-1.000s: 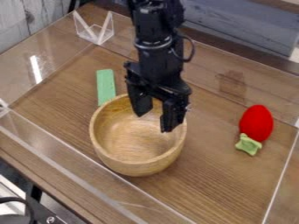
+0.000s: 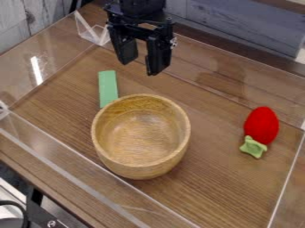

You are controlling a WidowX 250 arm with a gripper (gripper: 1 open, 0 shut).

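Note:
My gripper [image 2: 139, 59] is at the top centre of the camera view, above the table and behind a round tan bowl [image 2: 141, 151]; its fingers point down and stand apart, and I see nothing held. A green bar [image 2: 107, 88] lies just left of the bowl's back edge. A red oval object [image 2: 261, 125] lies at the right, with a small light-green piece [image 2: 254, 148] at its front end.
The wooden table [image 2: 220, 187] has free room at the front right and back right. Dark cables show at the lower left corner.
My gripper has moved up and back in the view, away from over the bowl. The bowl, green bar and red object stay where they were.

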